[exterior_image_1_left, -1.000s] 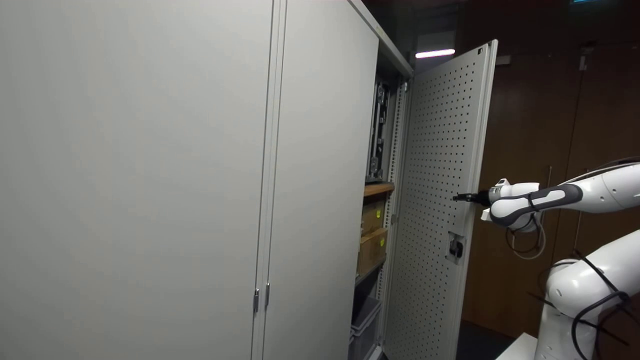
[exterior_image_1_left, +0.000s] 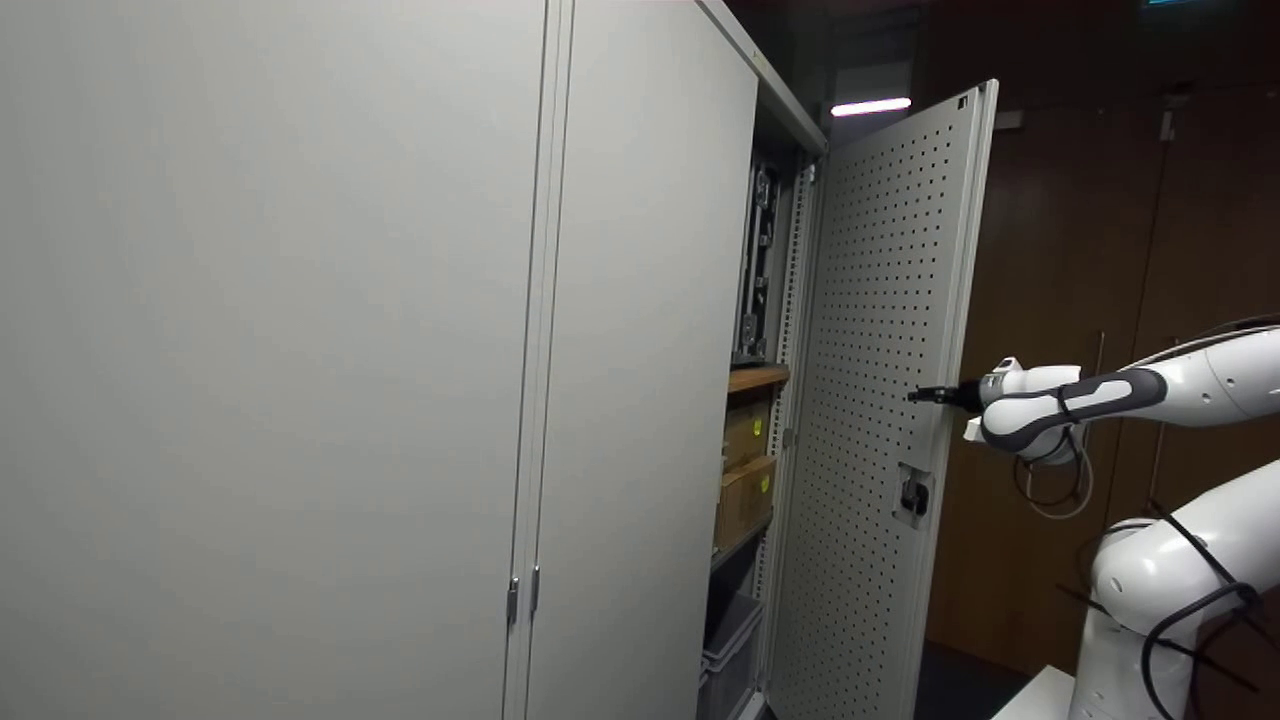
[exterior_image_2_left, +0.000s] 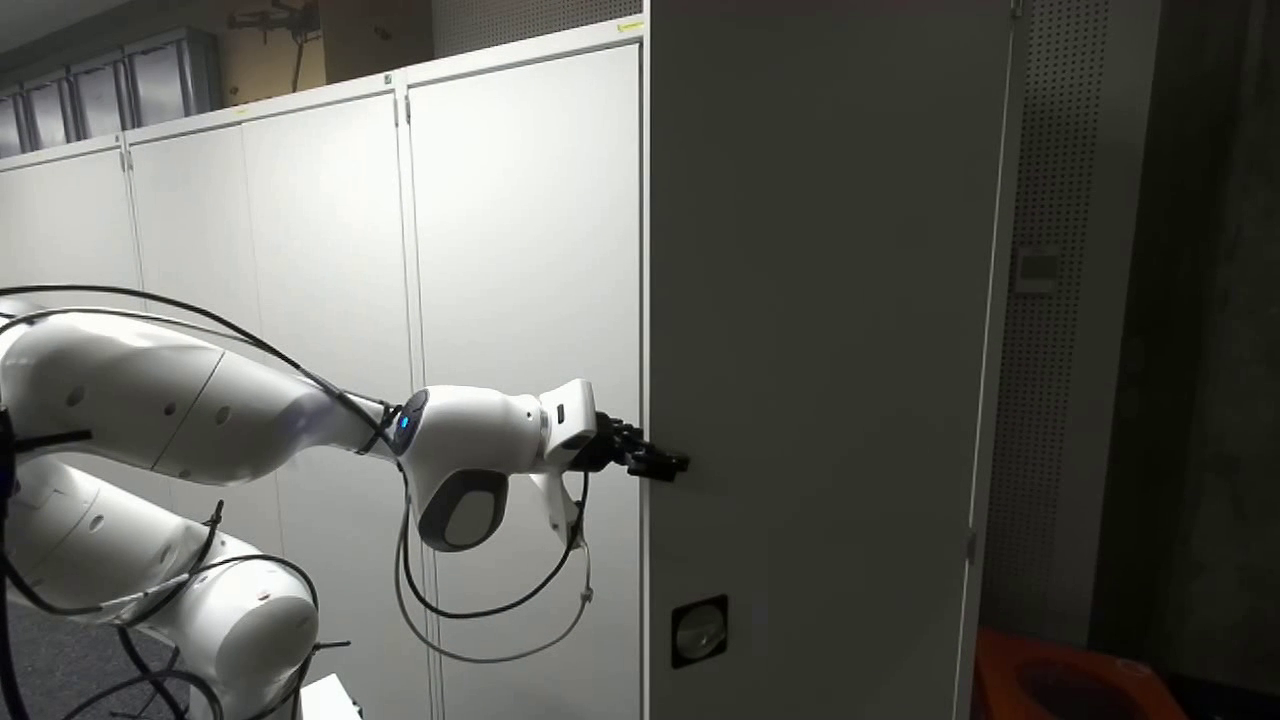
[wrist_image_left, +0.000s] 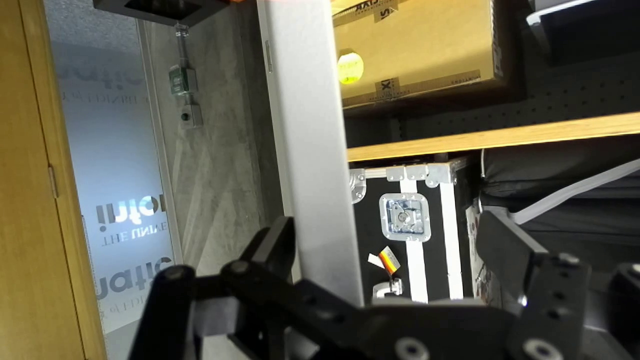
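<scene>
The open cabinet door (exterior_image_1_left: 882, 276), its inner face perforated, stands swung out from the tall grey cabinet (exterior_image_1_left: 654, 300). My gripper (exterior_image_1_left: 918, 395) is at the door's free edge, above the latch (exterior_image_1_left: 914, 496). From the other side, the door (exterior_image_2_left: 828, 300) shows its plain outer face and a round handle (exterior_image_2_left: 699, 630), below my gripper (exterior_image_2_left: 672, 463). In the wrist view the fingers are wide open, and the door's edge (wrist_image_left: 315, 138) runs between the fingers, nearer the left one. Whether either finger touches the door I cannot tell.
Inside the cabinet are a cardboard box (wrist_image_left: 420, 51), a wooden shelf (wrist_image_left: 498, 137) and a black case (wrist_image_left: 384, 240) with metal fittings. Closed cabinets (exterior_image_2_left: 324, 240) stand behind the arm. An orange object (exterior_image_2_left: 1068, 678) lies at the lower right. Cables hang below the wrist.
The door's free edge sits very slightly farther right in exterior view 1, so it is a touch wider open. The gripper has barely moved.
</scene>
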